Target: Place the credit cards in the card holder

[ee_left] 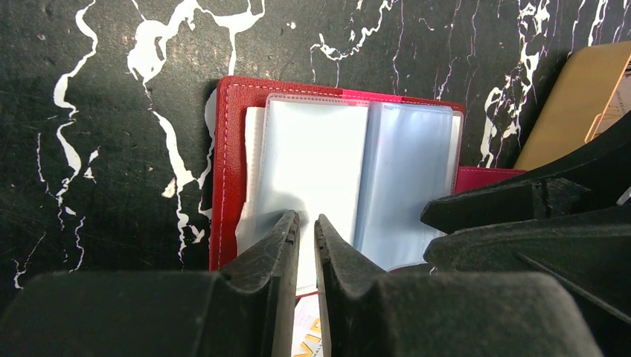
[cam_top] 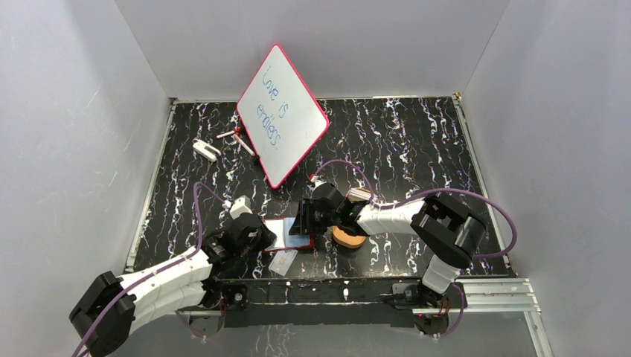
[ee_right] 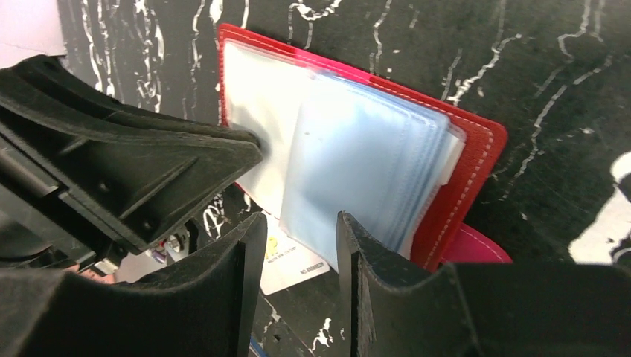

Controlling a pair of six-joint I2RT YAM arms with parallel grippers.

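Note:
The red card holder point(ee_left: 223, 171) lies open near the front edge, its clear sleeves point(ee_right: 357, 156) spread over white and bluish inserts. My left gripper is at the holder's left part, fingers shut on the white sleeve page, as far as shows. My right gripper is over the bluish sleeves at the right part, fingers apart, nothing seen between them. A pale card point(cam_top: 283, 262) lies on the table just in front of the holder, partly under it.
A tan round-edged object point(cam_top: 348, 236) sits right of the holder, under the right arm. A whiteboard point(cam_top: 283, 119), markers point(cam_top: 244, 145) and a white object point(cam_top: 206, 150) lie behind. The back right of the table is clear.

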